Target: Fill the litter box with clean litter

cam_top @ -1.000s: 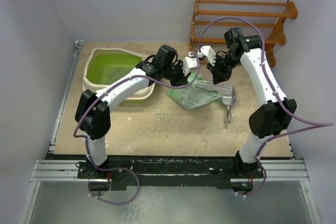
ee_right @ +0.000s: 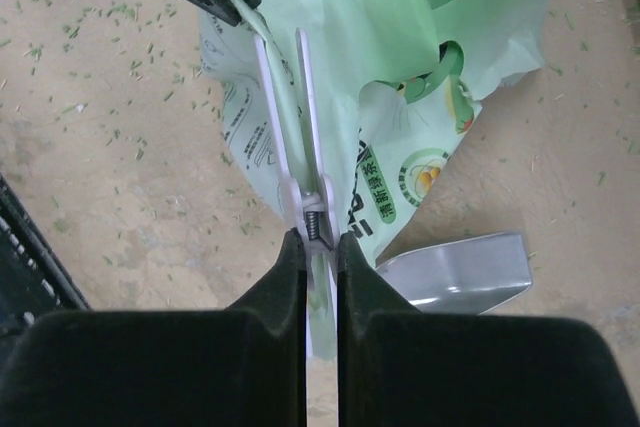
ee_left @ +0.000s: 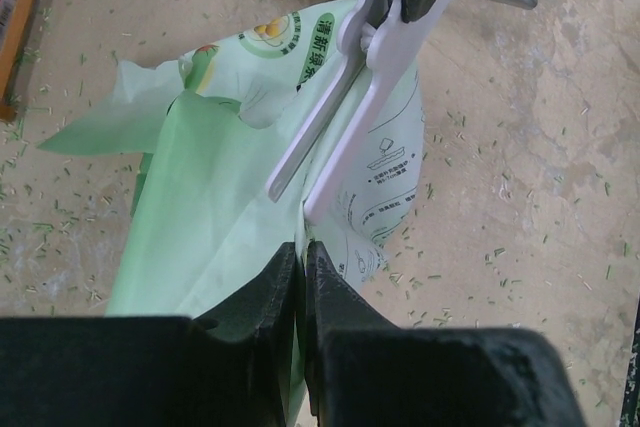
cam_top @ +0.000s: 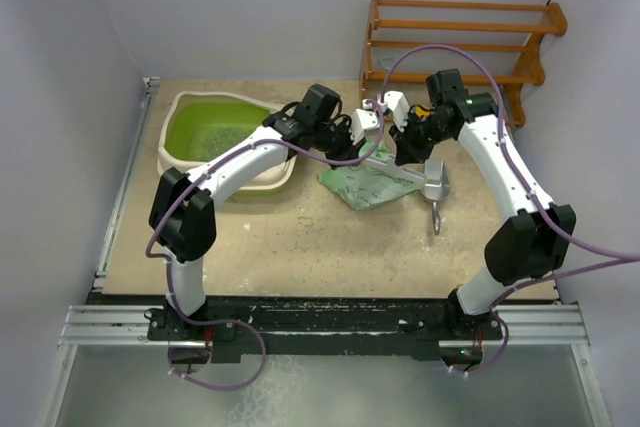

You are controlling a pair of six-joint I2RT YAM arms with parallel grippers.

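The green litter bag (cam_top: 366,183) lies on the floor between my arms. In the left wrist view my left gripper is shut on the bag's pinched top edge. My right gripper is shut on a pale lilac sealing clip (ee_right: 312,209) near its hinge end. The clip's two long arms stand slightly apart, with the bag's folded edge running between them. Their tips end close to my left gripper's fingertips. At the left sits the litter box (cam_top: 165,152), white-rimmed with a green inside, holding some green litter (cam_top: 222,139).
A metal scoop (cam_top: 436,187) lies on the floor just right of the bag. Behind the right arm stands a wooden rack (cam_top: 455,25). Scattered litter bits dot the floor around the bag. The floor in front (cam_top: 310,257) is clear.
My right gripper has shifted slightly left and toward the front, bringing the clip with it. The left arm has barely moved, and the bag and scoop have stayed in place.
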